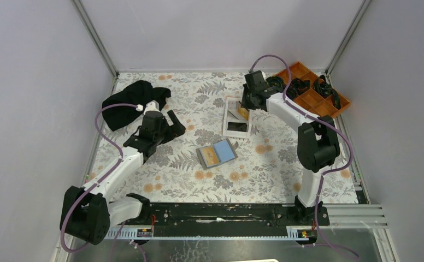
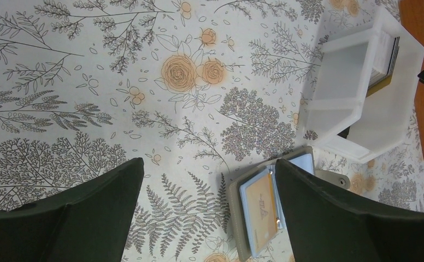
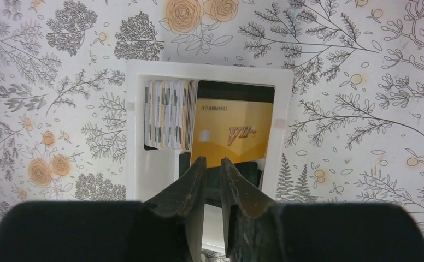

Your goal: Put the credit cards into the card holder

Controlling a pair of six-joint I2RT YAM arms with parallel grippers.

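Note:
A white box (image 1: 225, 117) holds a stack of cards (image 3: 167, 112) and a gold card (image 3: 233, 128). My right gripper is over it with narrowly closed fingers at the gold card's lower edge; whether anything is between them is unclear. The grey card holder (image 1: 233, 156) lies below and left of the box in the top view, with a gold card (image 1: 210, 155) and a blue card (image 1: 224, 150) on it. My left gripper (image 1: 177, 121) is open above the table, left of both, with nothing between its fingers.
A black cloth (image 1: 119, 109) lies at the back left. A wooden tray (image 1: 338, 109) with black coiled items stands at the back right, close beside the white box. The table (image 1: 182, 185) is clear around the card holder and at the front.

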